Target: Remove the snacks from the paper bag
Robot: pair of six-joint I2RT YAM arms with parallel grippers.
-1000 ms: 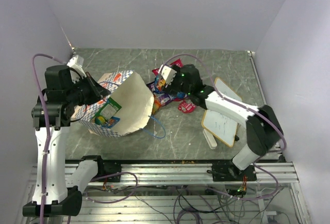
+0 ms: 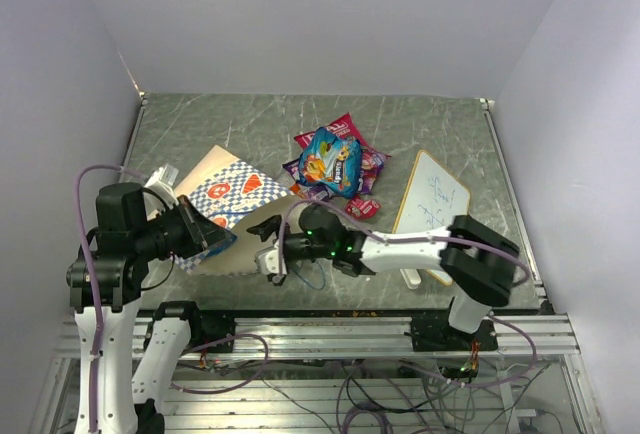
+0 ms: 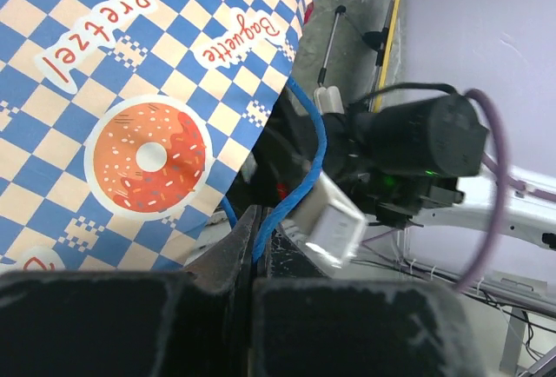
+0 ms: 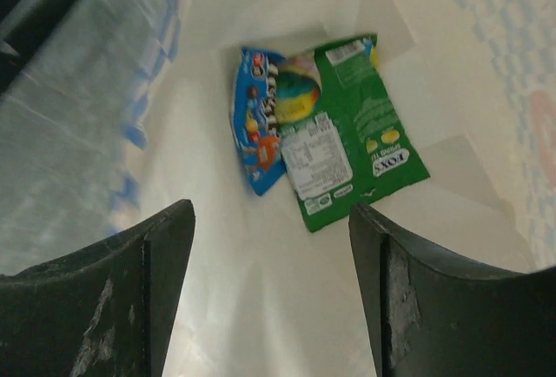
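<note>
The checkered paper bag (image 2: 237, 194) lies on its side at the left of the table, its mouth facing right. My left gripper is shut on the bag's blue handle (image 3: 304, 181). At the bag's mouth, my right gripper stands part open with nothing between its fingers. Looking inside, the right wrist view has a green snack pack (image 4: 365, 125) and a small blue pack (image 4: 258, 125) side by side, both beyond the fingertips. Outside the bag, behind the right gripper, is a pile of snacks topped by a blue pack (image 2: 330, 162).
A small red pack (image 2: 362, 207) lies just beyond the right arm. The whiteboard (image 2: 432, 197) rests at the right, with a white object (image 2: 411, 278) near its lower corner. Bare table (image 2: 440, 124) shows at the back right.
My right gripper has come from over the snack pile leftward and toward the front, to the bag's mouth. The left gripper has moved toward the front and down, and the bag's upper side now covers more of its inside.
</note>
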